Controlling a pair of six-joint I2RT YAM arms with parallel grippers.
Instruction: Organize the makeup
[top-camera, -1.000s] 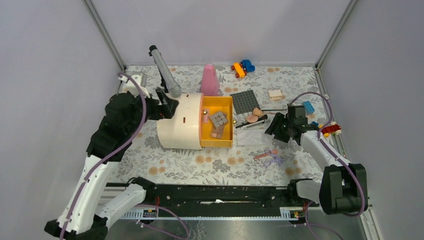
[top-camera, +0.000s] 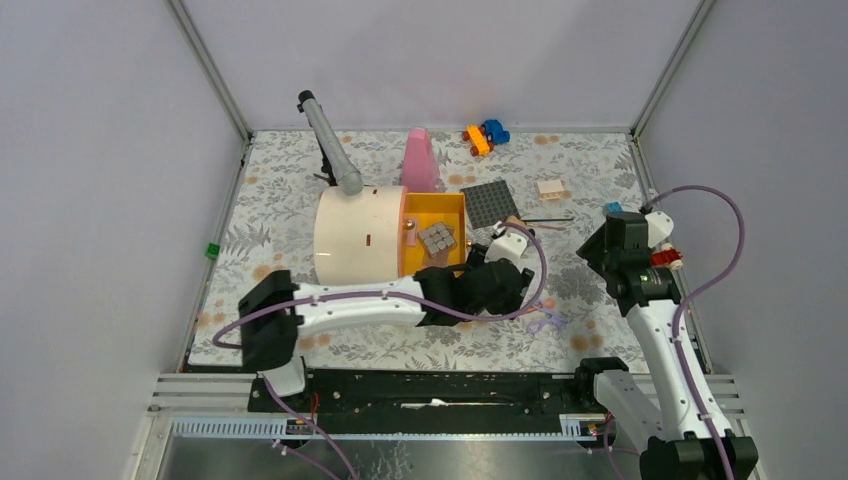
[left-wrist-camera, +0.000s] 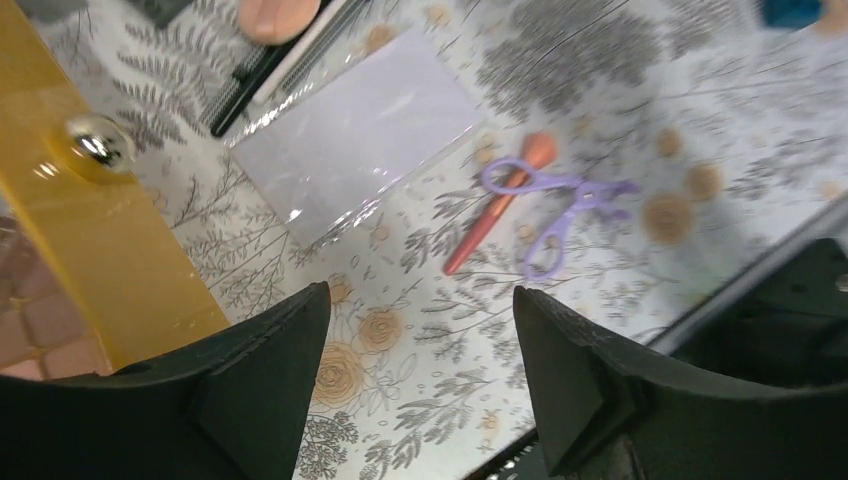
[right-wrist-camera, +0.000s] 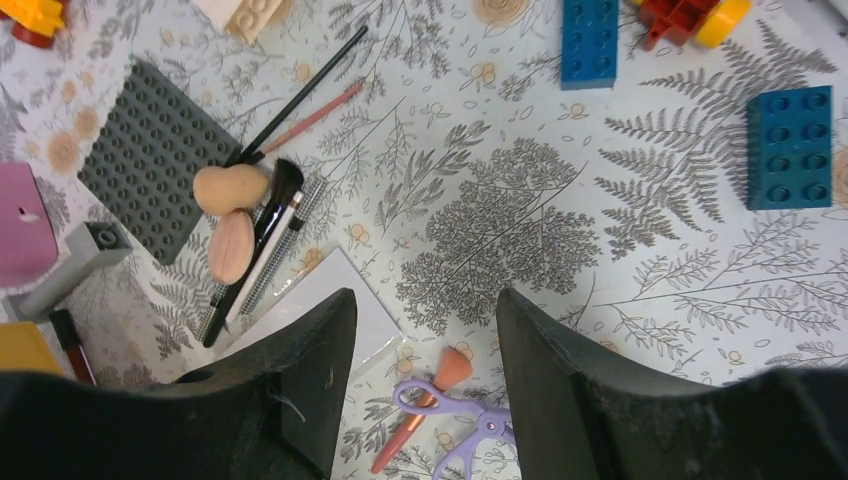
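Observation:
My left gripper is open over the table right of the yellow box, empty; the cream lid is left of the box. My right gripper is open and empty over the right side. Below them lie makeup brushes, beige sponges, a white pouch-like sheet, a red brush and purple scissors.
A grey baseplate, pink object and toy vehicle are toward the back. Blue bricks lie at the right. A grey tube device stands back left.
My left arm has swung from the left, above the lid, rightward to beside the yellow box. My right arm has moved right and up.

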